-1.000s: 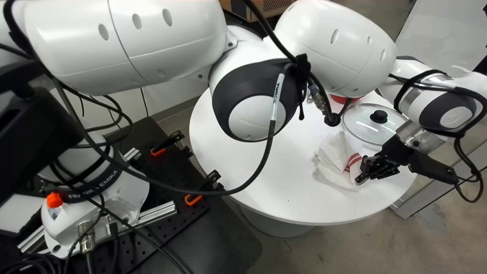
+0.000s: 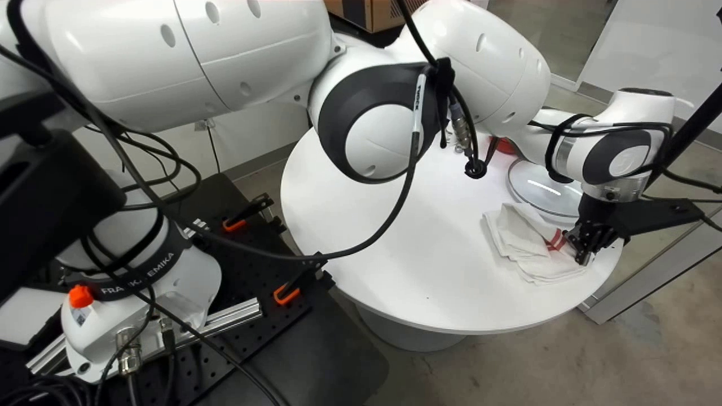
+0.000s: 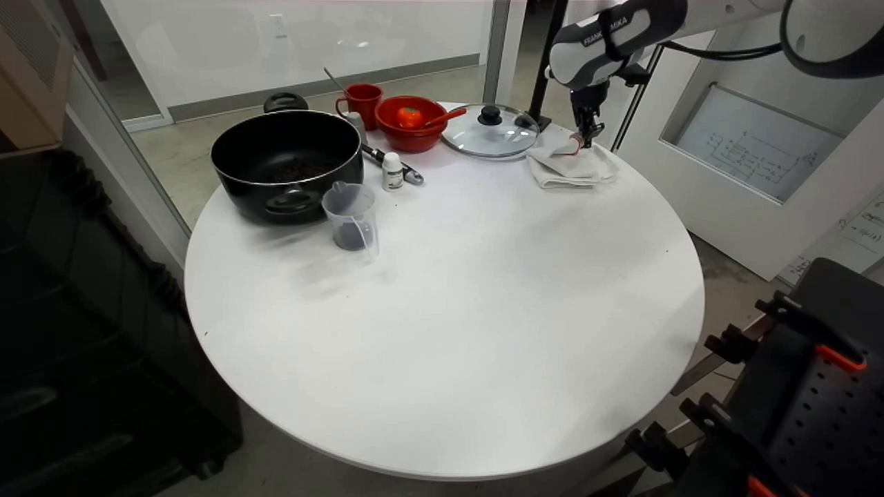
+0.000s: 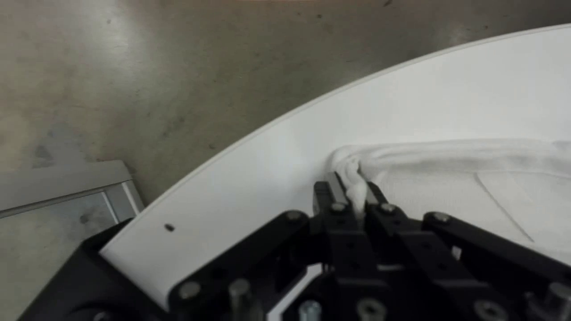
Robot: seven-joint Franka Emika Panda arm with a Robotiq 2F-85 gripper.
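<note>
A white cloth with red stripes lies folded on the right part of the round white table, close to its edge. My gripper is down at the cloth's outer side. In the wrist view the gripper is shut on a bunched fold of the cloth, which shows as a white ridge between the fingers. The rest of the cloth spreads flat to the right in that view. From the other side, the same cloth lies under and in front of the gripper.
A glass lid lies beside the cloth. Further along stand a red bowl, a red mug, a white bottle, a clear measuring cup and a black pot. The table's middle and front are clear.
The gripper has moved outward toward the table's edge and swung from tilted to more upright. The cloth has shifted the same way and lies more spread out.
</note>
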